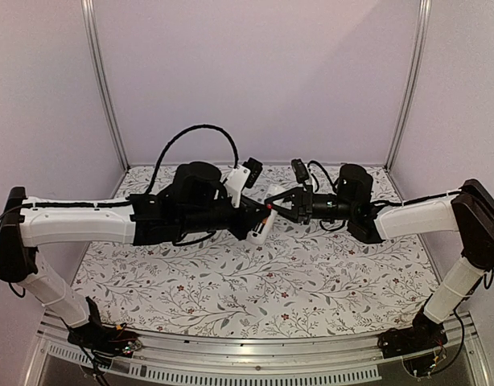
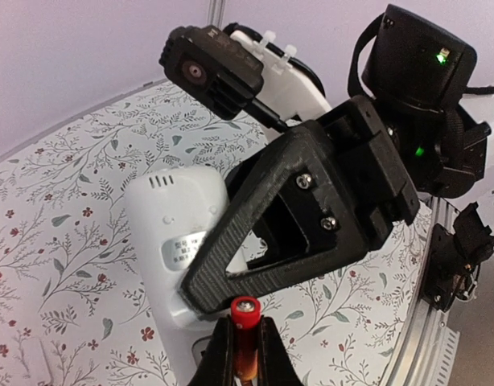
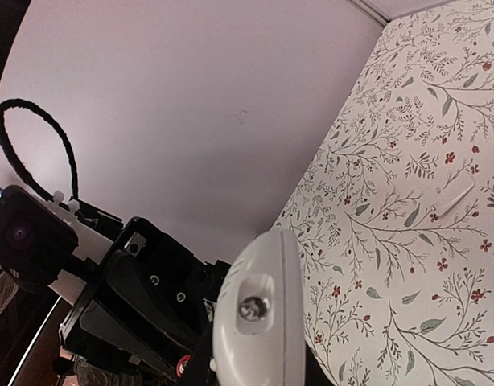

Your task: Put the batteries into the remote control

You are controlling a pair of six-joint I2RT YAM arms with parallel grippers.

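My right gripper is shut on the white remote, which it holds tilted in the air above the middle of the table; the remote fills the lower middle of the right wrist view (image 3: 259, 330). Beside it, my left gripper is shut on a red-topped battery (image 2: 246, 326), held over the lower part of the remote, where the dark battery compartment is partly visible behind it. Whether the battery touches the compartment I cannot tell. In the top view both grippers meet at the centre and largely hide the remote.
A flat white piece (image 2: 35, 358), likely a cover, lies on the patterned table (image 1: 174, 289). Side and back walls enclose the table; the table's front half is clear.
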